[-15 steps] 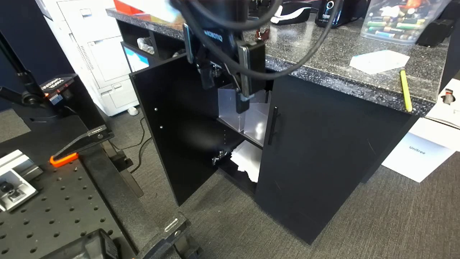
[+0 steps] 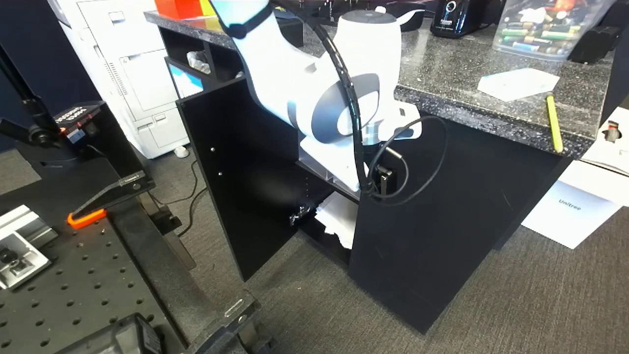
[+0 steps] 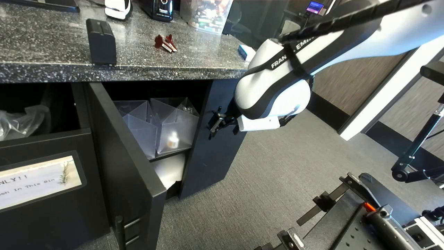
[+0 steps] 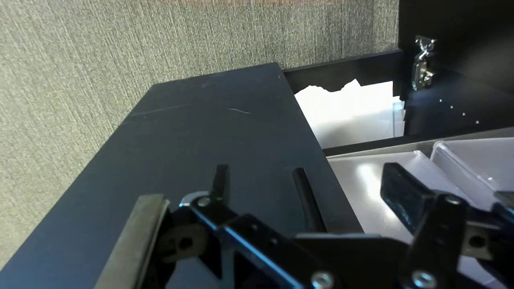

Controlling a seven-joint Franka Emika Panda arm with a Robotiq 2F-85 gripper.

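Observation:
The black right cabinet door point(image 4: 207, 144) is closed, its dark bar handle point(image 4: 308, 200) upright near the edge beside the open compartment. My gripper is open, its fingers point(image 4: 403, 200) spread on either side of that handle in the wrist view, without gripping it. Whether a finger touches the door cannot be told. From exterior view 2, the gripper point(image 3: 215, 123) sits close against the door's front, hiding the handle. The left cabinet door point(image 2: 247, 171) stands swung open.
Inside the cabinet are clear plastic bins point(image 3: 174, 129) on a shelf and white paper point(image 2: 339, 218) below. A speckled countertop point(image 3: 137, 73) overhangs the doors. The perforated black table point(image 2: 76, 289) stands opposite; carpeted floor point(image 3: 258, 175) between is clear.
The arm has come down and to the right, from before the open compartment to the closed door's handle. Both doors look unmoved.

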